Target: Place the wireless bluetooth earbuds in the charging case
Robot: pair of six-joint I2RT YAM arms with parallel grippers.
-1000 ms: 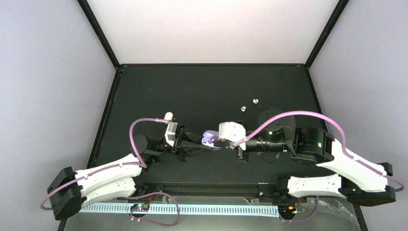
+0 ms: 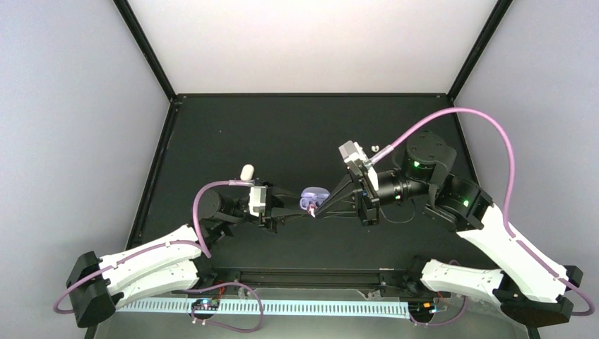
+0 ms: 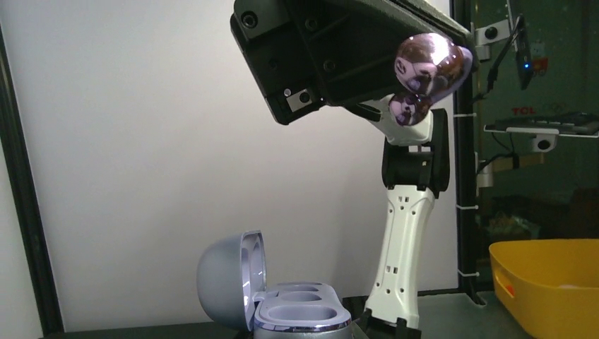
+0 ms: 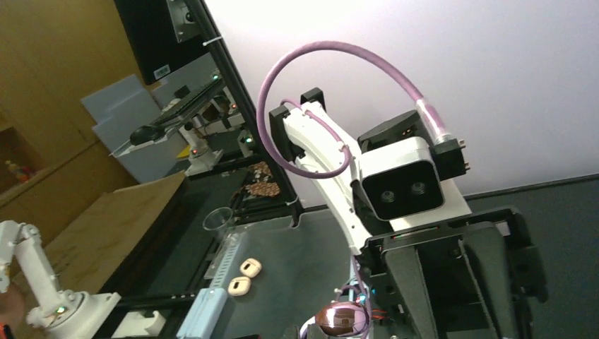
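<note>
The open lilac charging case is held by my left gripper, its lid raised and its wells facing up. My right gripper is shut at its tips on a shiny lilac earbud, held above the case in the left wrist view. The earbud also shows at the bottom of the right wrist view. A small white object lies on the black table, behind my right arm in the top view.
The black table is clear at the back. Black frame rails edge it. A yellow bin stands beyond the frame in the left wrist view.
My right gripper has tilted and its body moved up in the top view, with the earbud at its tips. The left gripper has shifted slightly with the case.
</note>
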